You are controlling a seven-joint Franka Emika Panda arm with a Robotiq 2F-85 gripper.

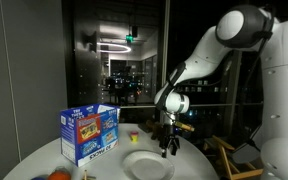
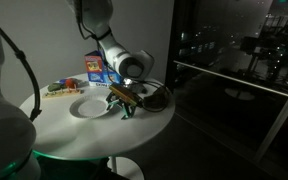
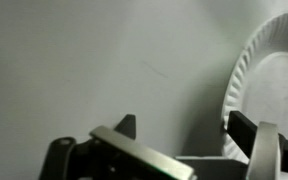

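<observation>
A white plate with a ridged rim (image 1: 149,165) lies on the round white table, and the wrist view shows part of the same plate (image 3: 272,85) at its right edge. My gripper stands open in the wrist view, its two dark fingers well apart and only bare table visible between them. The right finger overlaps the near rim of the plate in that view; whether it touches cannot be told. From the first exterior side, my gripper (image 1: 170,151) hangs low beside the plate's right-hand edge.
A large blue and red box (image 1: 89,133) stands on the table's left side. Behind the plate is a small yellow and pink object (image 1: 134,137). Several colourful food-like items (image 2: 64,86) sit past the plate. Bare table (image 2: 84,140) lies in front.
</observation>
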